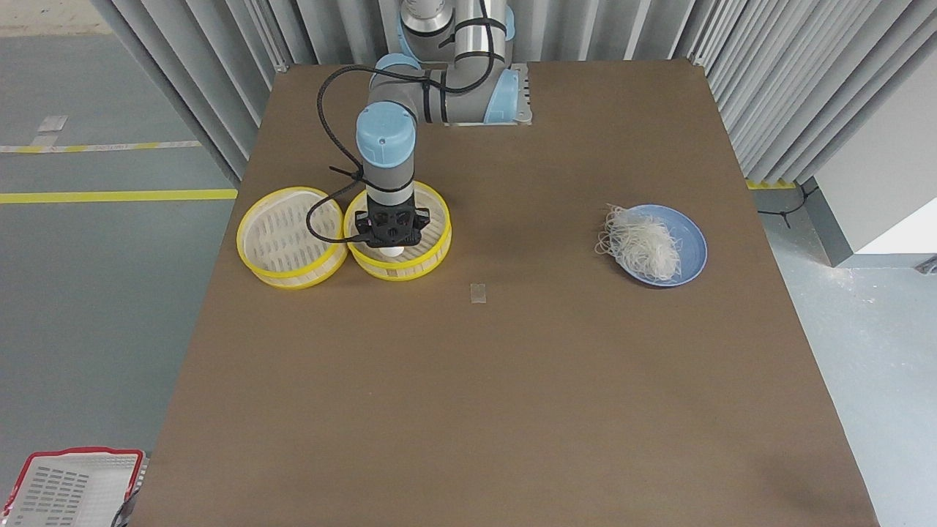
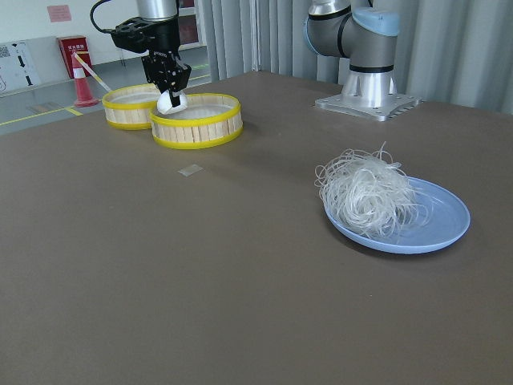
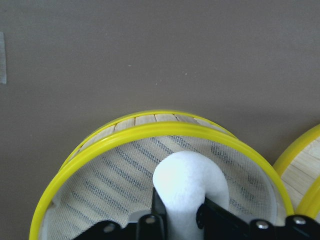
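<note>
My gripper (image 2: pixel 171 91) is shut on a soft white item (image 3: pixel 189 180), seen in the wrist view between the fingers. It is over the right-hand yellow-rimmed steamer basket (image 1: pixel 430 259), held low at its opening; in the wrist view the basket's mesh floor (image 3: pixel 115 185) shows around the item. The arm hides part of that basket in the front view. A second steamer basket (image 1: pixel 281 236) sits just to its left in the front view.
A blue plate (image 1: pixel 689 246) heaped with white noodle-like strands (image 1: pixel 639 243) stands on the right of the brown table (image 1: pixel 518 378). A small tape patch (image 1: pixel 478 293) lies near the middle. The table's front is clear.
</note>
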